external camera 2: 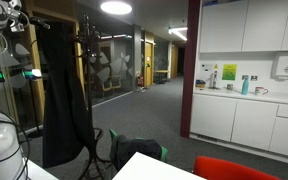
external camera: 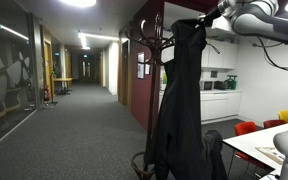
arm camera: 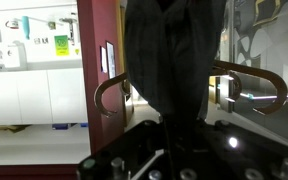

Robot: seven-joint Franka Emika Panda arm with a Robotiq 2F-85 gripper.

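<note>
A long black garment (external camera: 185,100) hangs from my gripper (external camera: 205,18), which is shut on its top edge high in exterior view 1. Exterior view 2 shows the same garment (external camera 2: 64,95) hanging down at the left, nearly to the table's height. Dark cloth (arm camera: 174,60) fills the middle of the wrist view and hides what lies behind it; the fingertips are hard to make out. The dark coat rack (external camera: 157,75) stands just left of the garment, its curved hooks (arm camera: 111,97) showing on both sides of the cloth. Whether cloth touches a hook, I cannot tell.
A white table (external camera 2: 154,168) stands near the arm, with a red chair (external camera 2: 229,169) and a chair draped with a black jacket (external camera 2: 139,151). White kitchen cabinets (external camera 2: 252,120) line the far wall. The corridor floor (external camera: 79,125) is clear.
</note>
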